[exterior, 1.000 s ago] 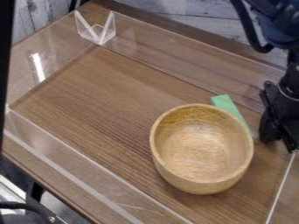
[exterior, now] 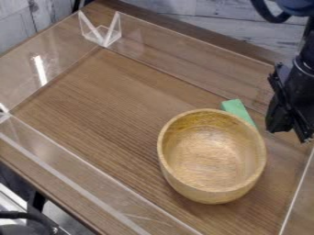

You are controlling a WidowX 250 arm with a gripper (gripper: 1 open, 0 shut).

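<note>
A wooden bowl [exterior: 211, 156] sits empty at the lower middle right of the table. Just behind it lies a small green object [exterior: 240, 112], partly hidden by the bowl's rim. My black gripper [exterior: 277, 123] is at the right edge, above and to the right of the bowl. Its fingertips are close together and I see nothing held between them.
The brown table [exterior: 98, 110] is clear across its left and middle. A clear plastic holder [exterior: 101, 29] stands at the back left. Walls bound the back, and dark cables lie at the bottom left corner.
My gripper has risen away from the spot beside the green object. The bowl and green object look unmoved.
</note>
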